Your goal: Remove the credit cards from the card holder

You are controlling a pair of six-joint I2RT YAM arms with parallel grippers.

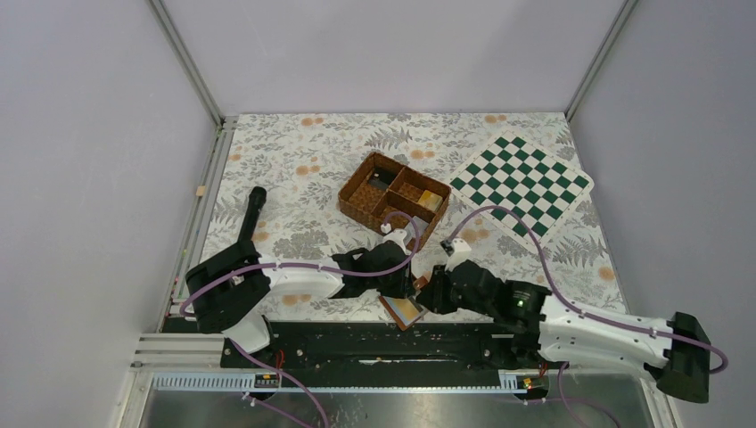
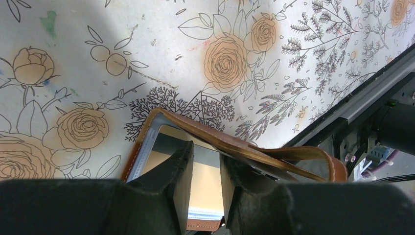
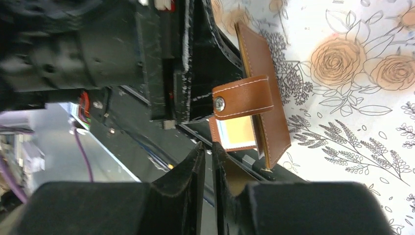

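The brown leather card holder stands part open at the front of the table, one cover raised. Cream and pale cards show inside it in the left wrist view. My left gripper reaches into the opened holder and is shut on it, with a gap between the fingertips; exactly which layer it grips is hidden. In the right wrist view, my right gripper is nearly closed beside the holder's lower corner, and nothing shows between its fingers. The snap strap stands out from the raised cover.
Behind the grippers is a wicker basket with compartments. A green-and-white checkered board lies at the right and a black microphone at the left. The table's front edge runs close to the holder.
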